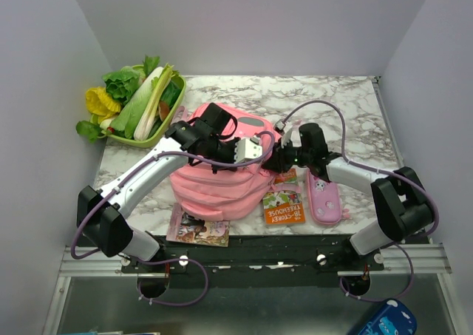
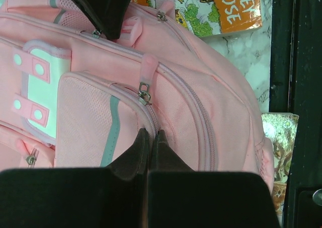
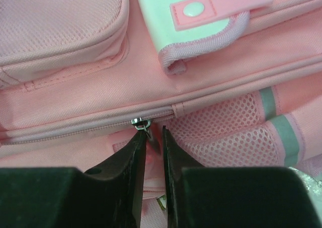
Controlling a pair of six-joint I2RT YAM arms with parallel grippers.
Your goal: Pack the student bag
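The pink backpack (image 1: 214, 194) lies across the middle of the table, its mint card holder (image 2: 43, 89) facing up. In the left wrist view my left gripper is shut, its fingertips meeting at the edge of the small front pocket (image 2: 88, 117); whether a fold is pinched there is hard to see. At the bag's right side my right gripper stands narrowly open around a zipper pull, just below the metal slider (image 3: 141, 122). The pull is partly hidden by the fingers. An orange-and-green book (image 1: 284, 208) and a pink pencil case (image 1: 323, 200) lie right of the bag.
A second book (image 1: 198, 230) lies partly under the bag's front edge. A green basket (image 1: 176, 107) of vegetables stands at the back left. Bare marble (image 1: 310, 91) shows at the back right. A blue object (image 1: 388, 320) sits below the table.
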